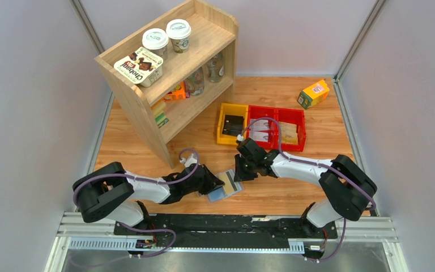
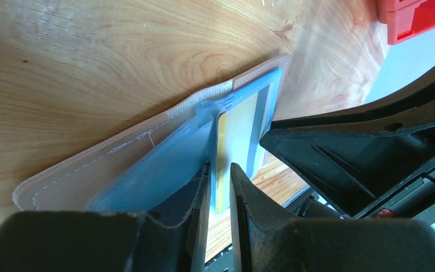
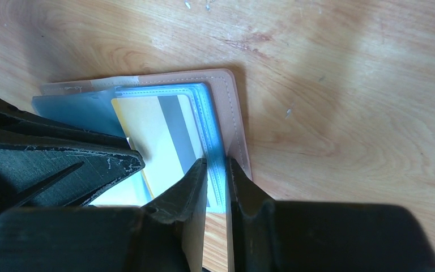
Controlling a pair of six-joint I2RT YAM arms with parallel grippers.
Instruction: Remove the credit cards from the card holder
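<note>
The open card holder (image 1: 224, 190) lies on the wood floor between both grippers. In both wrist views its blue sleeves (image 3: 79, 107) and a cream card with a grey stripe (image 3: 153, 136) show. My right gripper is shut on the holder's blue right edge, beside the card. My left gripper stands at the card's yellow edge, its fingertips slightly apart, at the sleeve opening. Whether it grips the card cannot be told.
A yellow bin (image 1: 222, 127) and red bins (image 1: 299, 144) stand behind the right arm. A wooden shelf (image 1: 175, 68) with cups stands back left; a yellow box (image 1: 312, 93) lies back right.
</note>
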